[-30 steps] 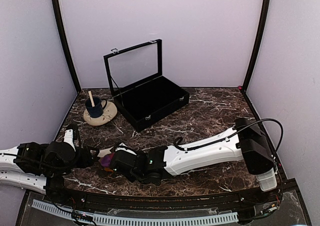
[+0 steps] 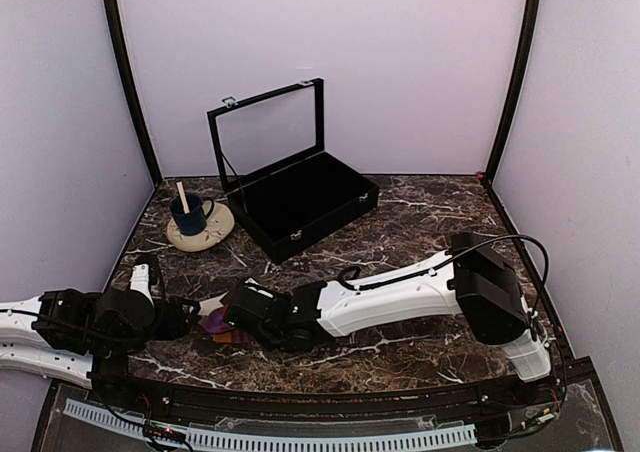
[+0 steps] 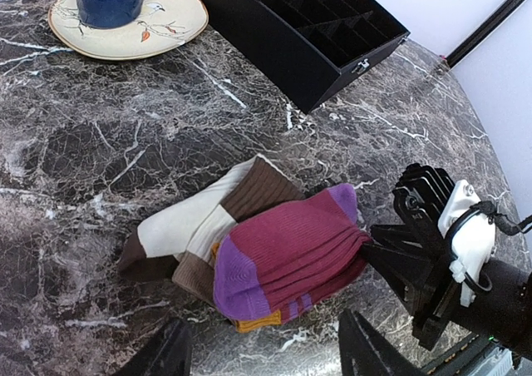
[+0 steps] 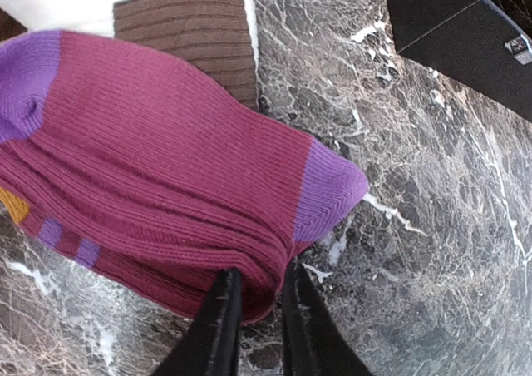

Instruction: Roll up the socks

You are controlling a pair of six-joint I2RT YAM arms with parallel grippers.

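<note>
A maroon sock with purple ends lies folded on the marble table, an orange and striped part under it. Beneath its far side shows a brown and white sock. Pleats in the maroon sock converge on its near right edge, where my right gripper has a fingertip on each side of the fold; how firmly they press cannot be seen. My left gripper is open, its fingers wide apart and empty, on the near side of the socks. From above, the right arm partly covers the socks.
A black box with its glass lid raised stands behind the socks. Left of it, a blue mug sits on a cream plate. Bare table lies to the right, beyond the right arm.
My right arm's elbow has shifted left and its gripper slightly right, exposing a little more of the socks from above. The left arm has barely moved.
</note>
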